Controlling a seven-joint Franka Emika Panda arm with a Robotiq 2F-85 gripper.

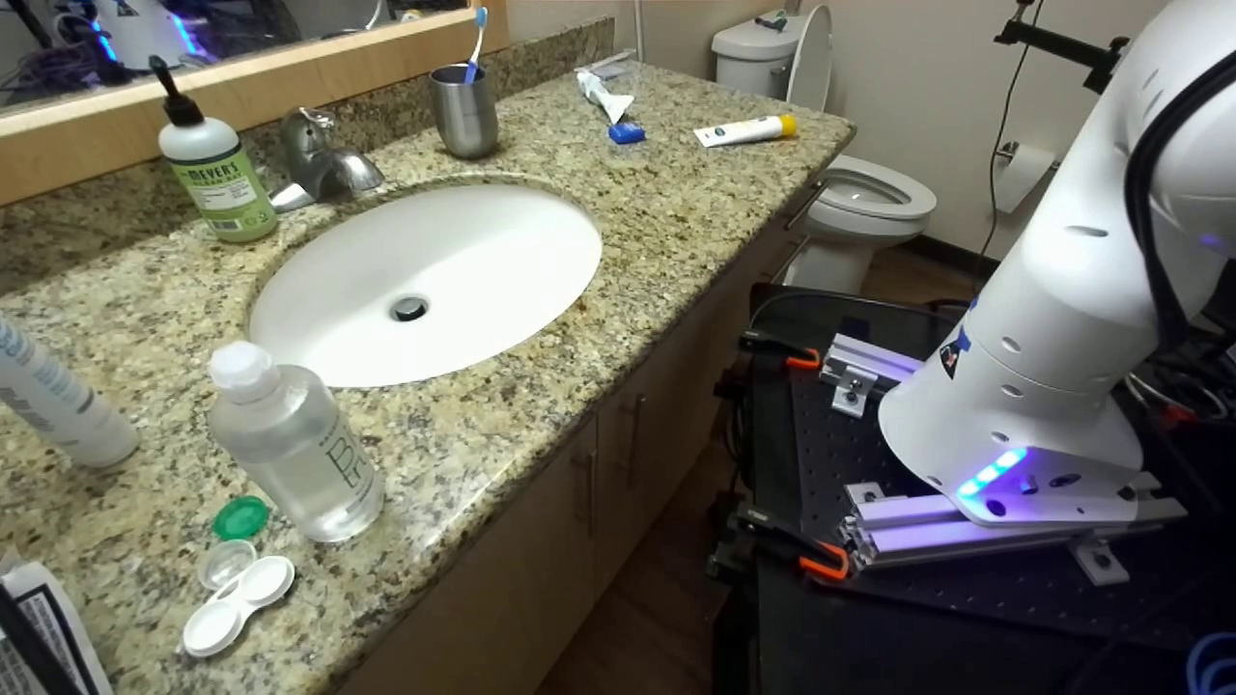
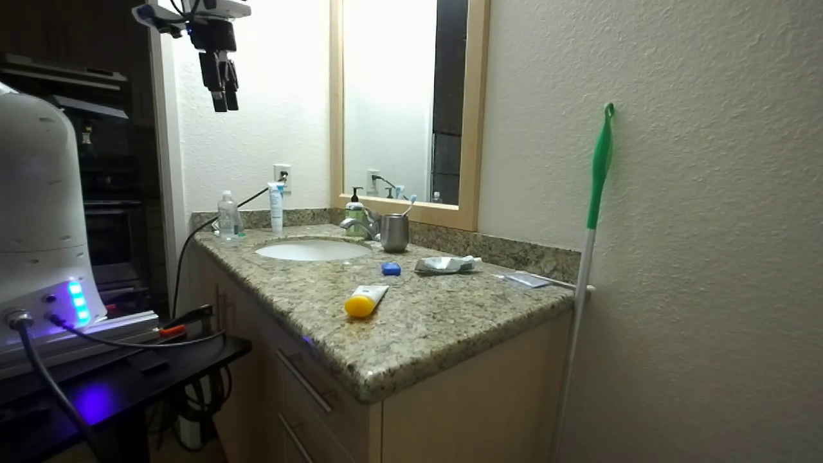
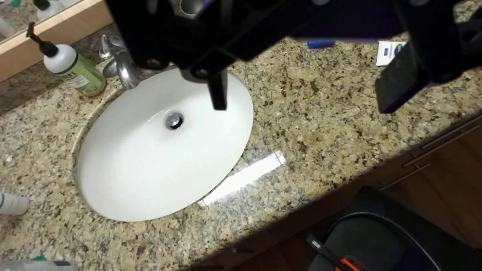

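High above the counter at the far end, my gripper points downward, clear of everything. From the wrist, the gripper shows its fingertips wide apart, with only the counter and sink below: it is open and empty. The white oval sink lies below it, its drain uncovered. A green-labelled soap bottle stands by the faucet. Beyond the sink are a metal cup with a toothbrush, a small blue item and a yellow-capped tube.
A clear bottle, an open contact lens case and a white tube occupy the near end. A mirror frame borders the back. Bare counter surrounds the yellow-capped tube on the right.
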